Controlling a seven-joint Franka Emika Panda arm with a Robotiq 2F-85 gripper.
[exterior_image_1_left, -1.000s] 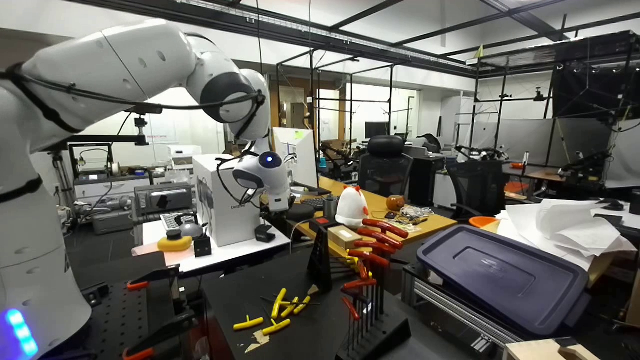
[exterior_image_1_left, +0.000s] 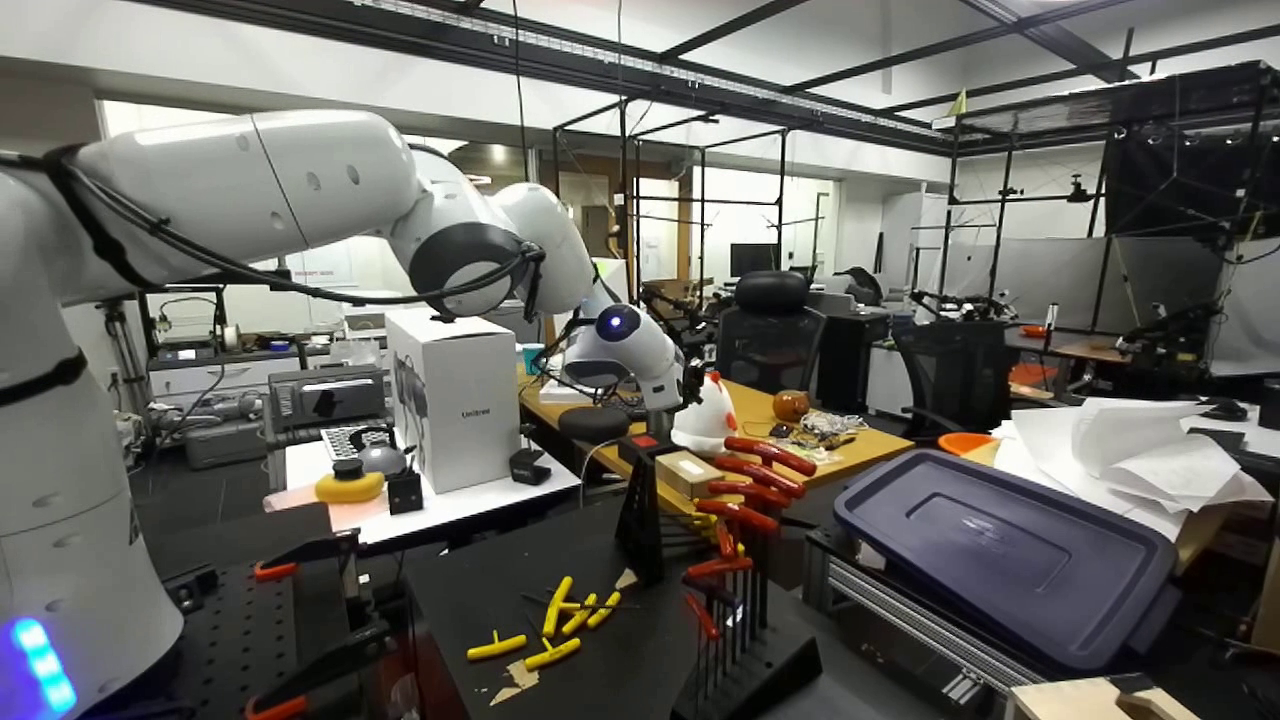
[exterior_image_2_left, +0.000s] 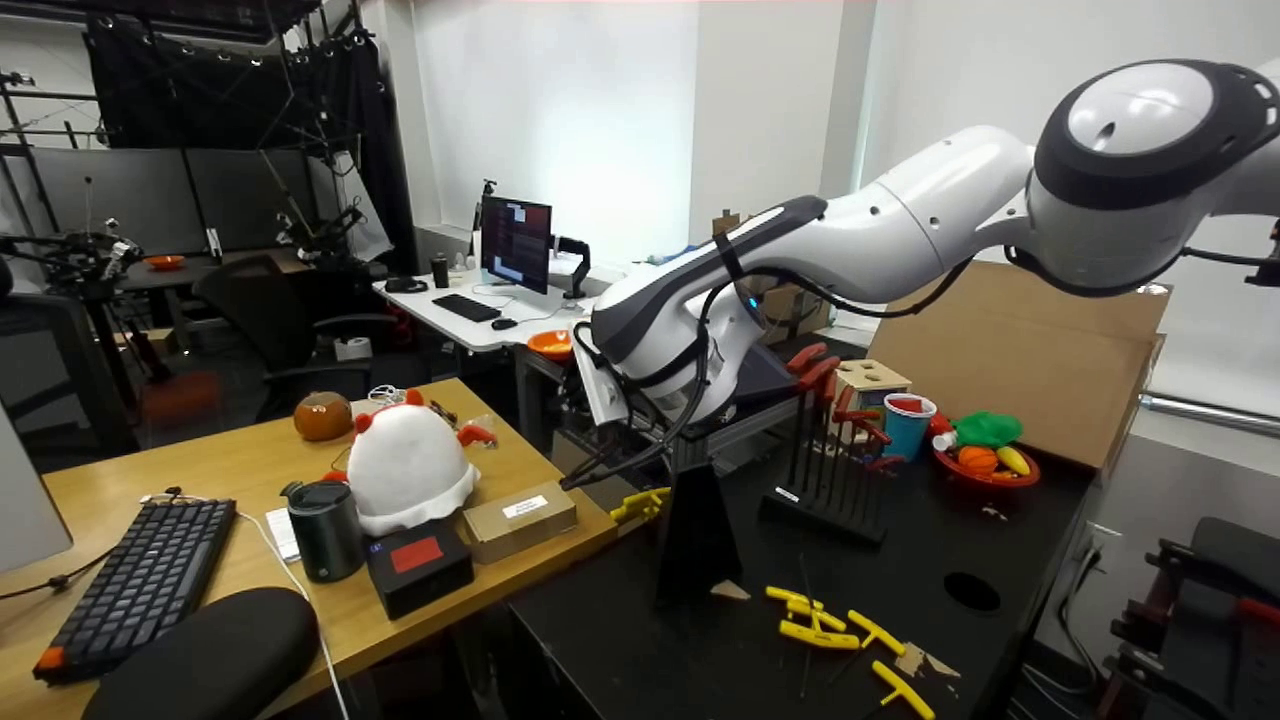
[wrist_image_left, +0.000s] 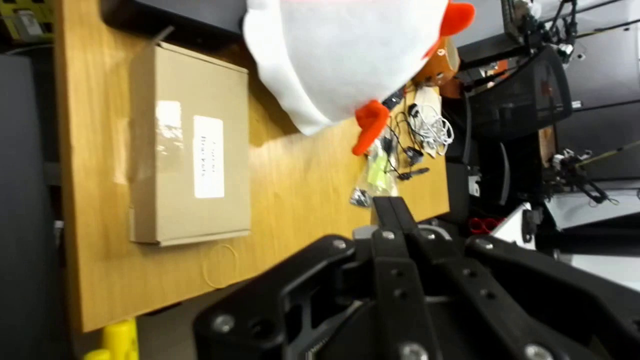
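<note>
In the wrist view my gripper is shut, the two black fingers side by side with nothing showing between them. It hangs over the wooden desk (wrist_image_left: 288, 198), apart from the objects there. A white plush toy (wrist_image_left: 348, 60) with red trim sits at the top of that view, and left of it lies a closed cardboard box (wrist_image_left: 204, 144) with a white label. Seen from exterior view 1, the arm's end is near the plush toy (exterior_image_1_left: 708, 418). Several yellow T-handle hex keys (exterior_image_2_left: 819, 634) lie loose on the black table; red-handled ones stand in a rack (exterior_image_2_left: 828, 510).
A black upright stand (exterior_image_2_left: 698, 528) rises from the black table near the desk edge. A black box (exterior_image_2_left: 417, 566) and a dark mug (exterior_image_2_left: 325, 529) flank the plush toy. Cables (wrist_image_left: 433, 129) lie on the desk's far side. A large purple lid (exterior_image_1_left: 996, 546) is at the right.
The arm has reached further forward and to the right in exterior view 1, from beside the white carton to over the desk near the plush toy. The objects lie as before.
</note>
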